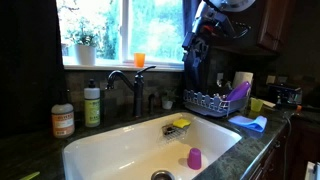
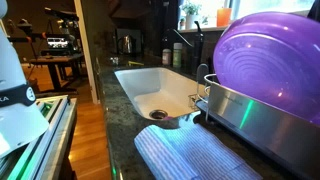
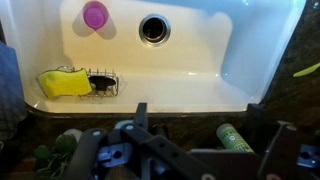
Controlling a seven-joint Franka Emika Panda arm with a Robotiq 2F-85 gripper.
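Note:
In the wrist view my gripper is open above the sink's faucet-side edge, its dark fingers wide apart with nothing between them. The white sink (image 1: 105, 158) lies below. A purple cup (image 1: 194, 158) sits in the basin, seen from above as a pink-purple round (image 3: 95, 14) near the drain (image 3: 154, 29). Against the basin wall, a yellow sponge (image 3: 64, 83) rests beside a dark brush-like item (image 3: 102, 83) in a wire holder. In exterior view 1 the dark arm (image 1: 205, 28) reaches in high at the upper right.
Two soap bottles (image 1: 92, 103) stand left of the black faucet (image 1: 138, 85). A metal dish rack (image 2: 255, 120) holds a large purple bowl (image 2: 268, 62). A blue cloth (image 2: 190, 152) lies on the counter. An orange cup (image 1: 140, 60) and potted plant (image 1: 85, 45) occupy the windowsill.

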